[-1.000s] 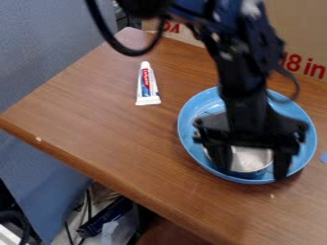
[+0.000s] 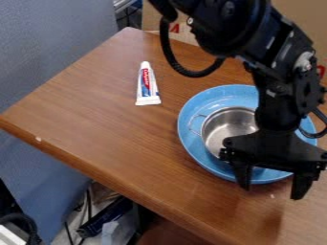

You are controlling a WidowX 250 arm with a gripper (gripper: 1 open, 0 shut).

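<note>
The black gripper (image 2: 271,189) is low at the front right rim of a blue plate (image 2: 205,105), its two fingers pointing down and spread apart, with nothing visible between them. A steel bowl (image 2: 225,124) sits in the plate, partly hidden by the arm. A white toothpaste tube (image 2: 147,86) lies on the wooden table to the left of the plate.
The wooden table (image 2: 90,115) has free room at left and front. Its left edge borders a grey-blue surface (image 2: 38,57), with cables and loose items below. A cardboard box stands at the back.
The gripper has moved forward and to the right from over the bowl to the plate's near edge, uncovering more of the bowl. The tube and plate look unmoved.
</note>
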